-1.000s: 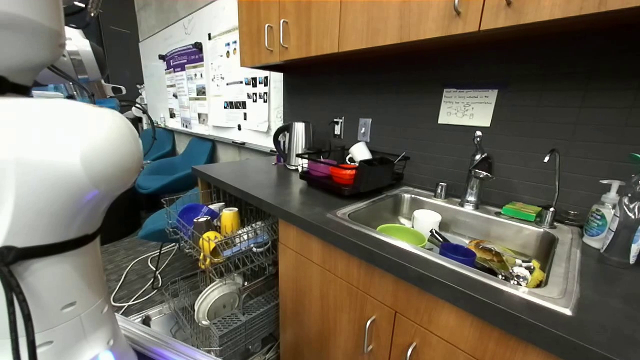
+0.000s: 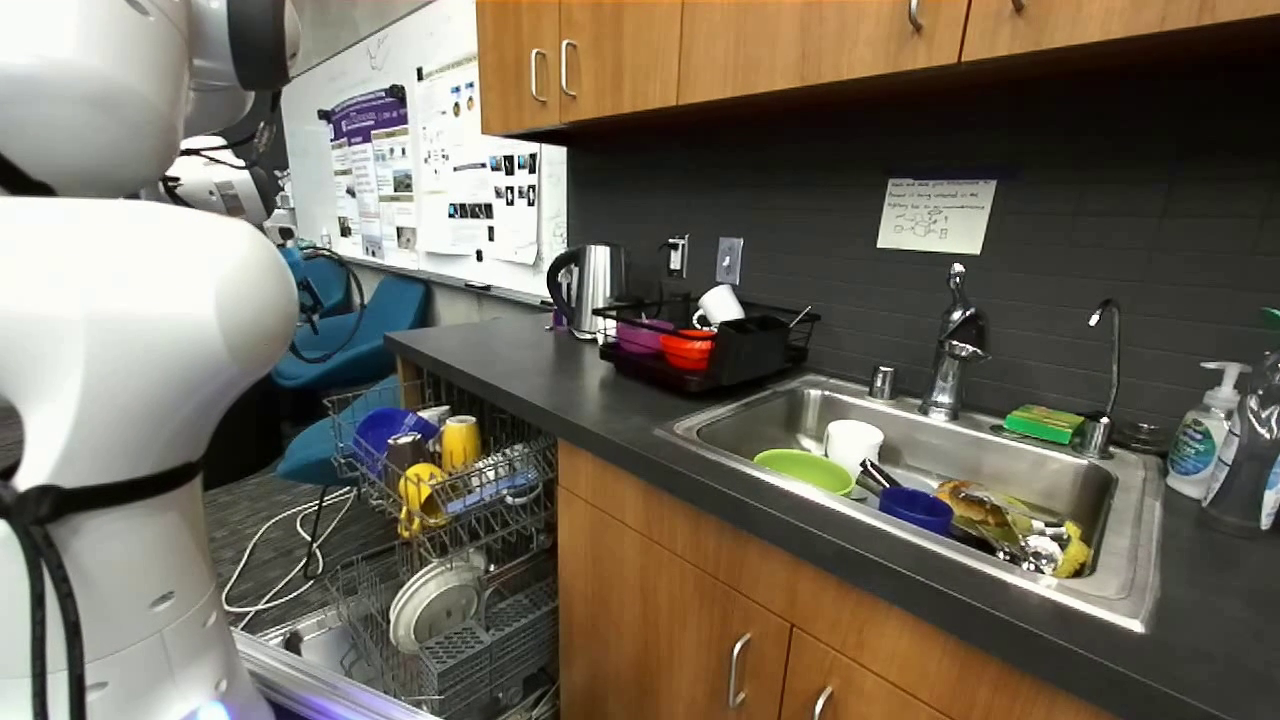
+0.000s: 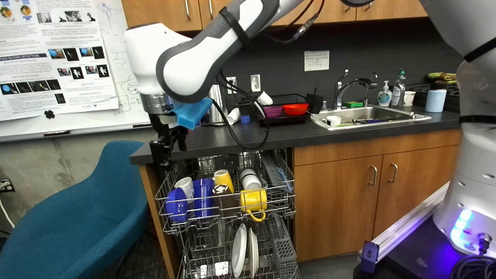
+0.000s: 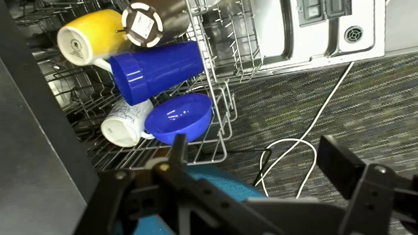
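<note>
My gripper [image 3: 171, 151] hangs above the left front corner of the dishwasher's upper rack [image 3: 279, 193], apart from the dishes. In the wrist view its two dark fingers stand wide open, with only floor and a teal chair [image 4: 219, 184] behind the gap. A blue bowl [image 4: 178, 117] lies tilted at the rack's edge, close to one finger [image 4: 179, 150] in that view. Beside it are a blue cup [image 4: 164, 70], a white mug [image 4: 123, 123], a yellow mug [image 4: 92, 37] and a dark brown cup [image 4: 166, 19]. Another yellow mug [image 3: 253, 200] sits at the rack's front.
White plates [image 3: 239, 251] stand in the lower rack. The counter [image 2: 576, 396] edge runs close by the gripper. Farther along are a dish rack [image 2: 768, 348] and a sink [image 2: 768, 420] holding dishes. A loose white cable [image 4: 313, 121] lies on the floor.
In exterior view 1 the arm's upper links have shifted to the right and its distant part sits differently. The dishes, racks and sink look the same.
</note>
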